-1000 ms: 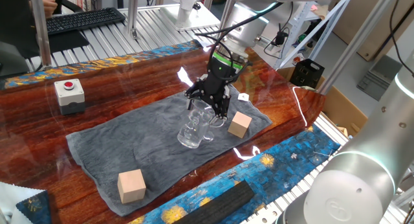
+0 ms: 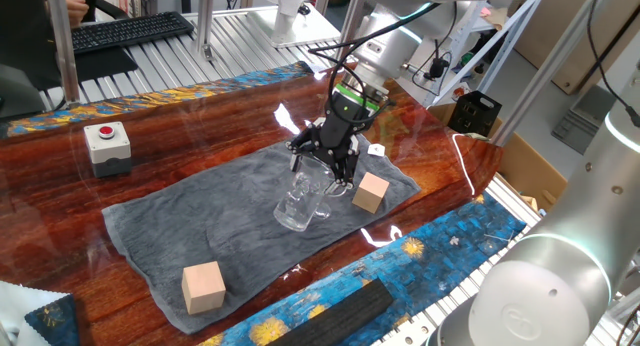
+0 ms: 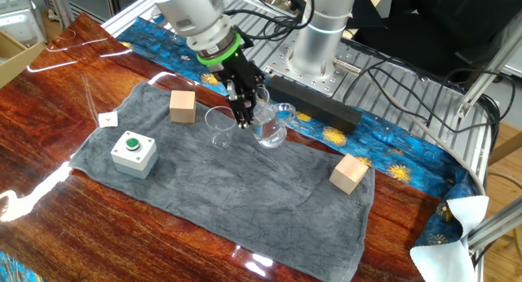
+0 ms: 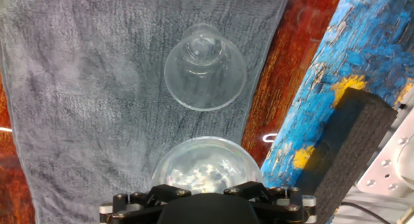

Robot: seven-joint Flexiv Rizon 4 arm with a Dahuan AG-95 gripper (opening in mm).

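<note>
A clear glass jug with a side handle [image 2: 298,208] is directly under my gripper [image 2: 325,168] on the grey towel. In exterior view 2 the jug [image 3: 269,134] leans a little, its handle to the right, and the black gripper [image 3: 245,117] overlaps its left side. A clear stemmed glass [image 3: 220,132] stands close by on the left; the wrist view shows this glass [image 4: 205,72] ahead of the gripper. The jug's round glass [image 4: 207,160] shows at the fingers there. Whether the fingers press on it is hidden by their dark bodies and the clear glass.
The grey towel [image 3: 245,204] carries two wooden blocks, one [image 3: 183,107] near the stemmed glass and another [image 3: 349,174] at the far end. A button box [image 3: 134,154] stands at the towel's edge. A black bar [image 2: 335,316] lies on the blue cloth. Mid-towel is clear.
Only a slight shift of the arm and wrist shows; the gripper stays at the jug, which has hardly moved. The blocks are where they were.
</note>
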